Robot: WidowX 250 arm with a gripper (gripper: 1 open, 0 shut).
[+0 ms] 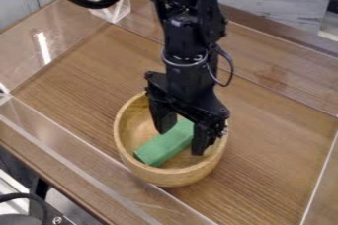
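The black arm reaches down from the top centre to my gripper (pixel 184 120), which is open, its fingers over a round wooden bowl (pixel 175 175). A green oblong object (pixel 161 146) lies tilted diagonally in the bowl, between and below the fingers. Its upper end is partly hidden by the gripper; whether the fingers touch it I cannot tell.
The wooden table (pixel 271 170) is largely clear to the left and right of the bowl. Clear plastic strips run along its front left and right edges. A white-grey plank wall (pixel 271 2) stands behind.
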